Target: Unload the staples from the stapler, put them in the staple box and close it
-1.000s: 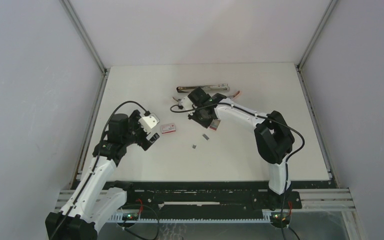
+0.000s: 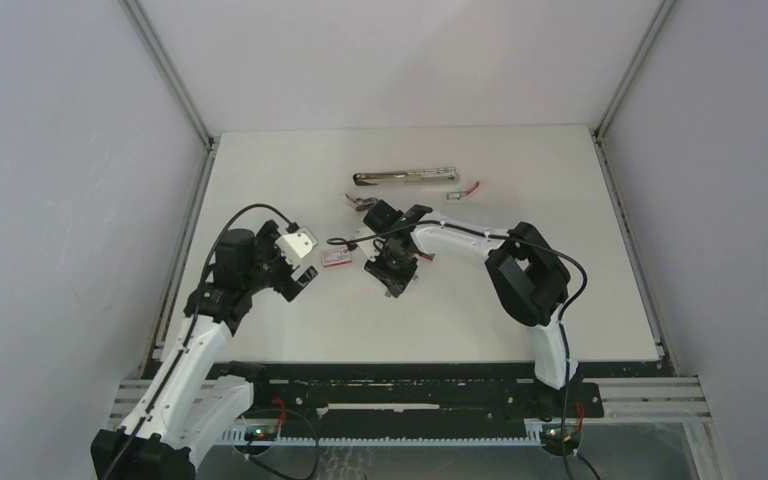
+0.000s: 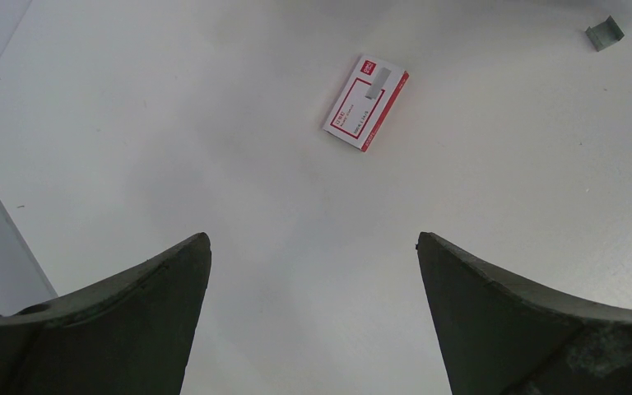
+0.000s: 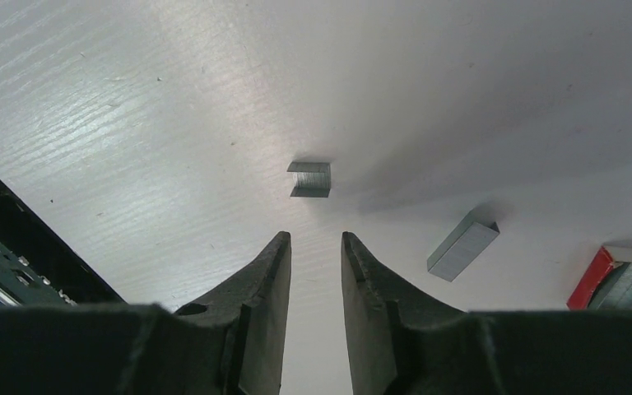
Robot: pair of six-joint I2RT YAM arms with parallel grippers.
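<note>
A long silver stapler point(image 2: 406, 175) lies at the back of the table. A short block of staples point(image 4: 309, 179) rests just beyond the fingertips of my right gripper, which stands part open and empty over the table. A longer staple strip point(image 4: 462, 247) lies to its right, beside an open red staple box point(image 4: 589, 276). My left gripper is open and empty over the left of the table, with a closed white-and-red box point(image 3: 364, 101) ahead of it.
Small metal tools with red parts point(image 2: 466, 192) lie near the stapler. The table's left and right sides are otherwise clear. The front edge shows in the right wrist view.
My right gripper has moved toward the table's front from near the stapler, now over the small staple block. The left arm has not moved.
</note>
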